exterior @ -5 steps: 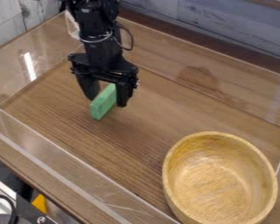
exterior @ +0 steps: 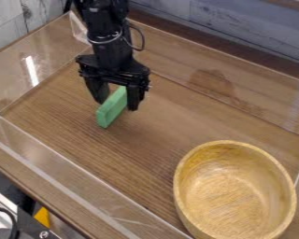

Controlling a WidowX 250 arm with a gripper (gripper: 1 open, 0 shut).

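Note:
A black robot gripper (exterior: 115, 91) reaches down from the top of the view, its two fingers spread open on either side of a green oblong block (exterior: 111, 112) lying on the wooden table. The upper end of the block sits between the fingers; whether they touch it cannot be told.
A large round wooden bowl (exterior: 234, 190) occupies the lower right. The wooden table (exterior: 202, 112) is clear in the middle and far right. A pale wall runs along the back, and a small yellow object (exterior: 41, 214) shows at the lower left edge.
The gripper has shifted very slightly, its fingers a little higher or differently angled around the block. The block and bowl have not visibly moved.

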